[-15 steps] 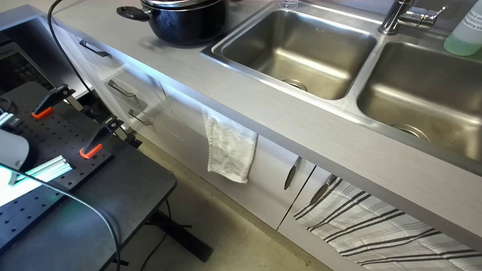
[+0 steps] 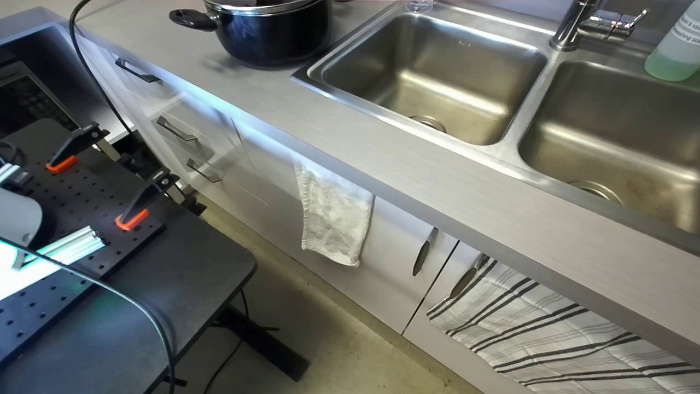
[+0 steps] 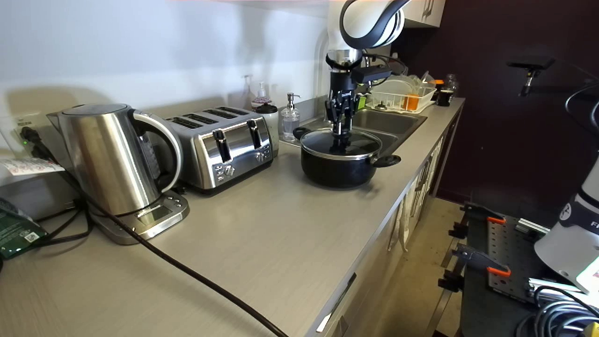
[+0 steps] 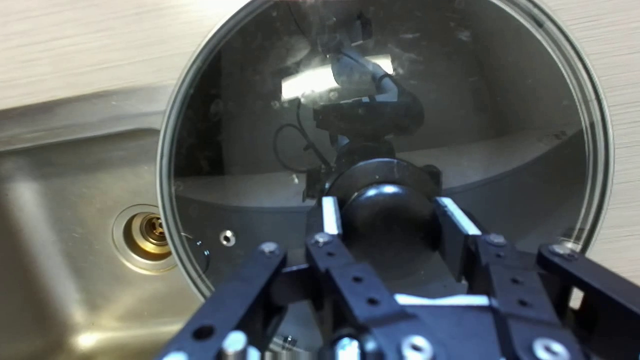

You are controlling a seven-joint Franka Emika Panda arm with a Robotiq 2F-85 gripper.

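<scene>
On the counter stands a black two-handled pot (image 3: 337, 169), partly cut off at the top of exterior view 1. Its glass lid (image 3: 317, 142), edged in metal, rests on the rim in exterior view 2. My gripper (image 3: 340, 133) points straight down at the lid's middle. In the wrist view, the round black knob (image 4: 384, 219) lies between the two fingers, and the gripper is shut on it. The fingers hide part of the lid's near side. The pot's inside cannot be made out through the reflections.
A double sink (image 2: 433, 72) adjoins the pot, with a faucet (image 2: 577, 26) behind. Toaster (image 3: 224, 143), soap dispenser (image 3: 290, 115) and kettle (image 3: 106, 160) line the wall. Counter in front of the toaster is free except for a black cable (image 3: 196, 274).
In exterior view 1 the lid's metal edge sits slightly lower, down against the pot's rim, where a dark gap showed before. The pot has stayed in place.
</scene>
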